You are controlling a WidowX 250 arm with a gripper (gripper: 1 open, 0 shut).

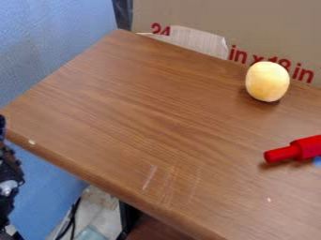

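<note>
A pale yellow, rounded object (267,81) rests near the back right of the wooden table (150,112). Below it, at the right edge of the view, lies a red cylindrical object (296,150), partly cut off, with a bit of blue beside it. At the far left edge, part of my dark arm (7,183) shows beside the table; whether the gripper is open or shut cannot be made out.
A cardboard box (189,19) with red printing stands behind the table. A blue padded surface (51,47) lies to the left. Cables and pale items are below the front-left edge. The middle and left of the tabletop are clear.
</note>
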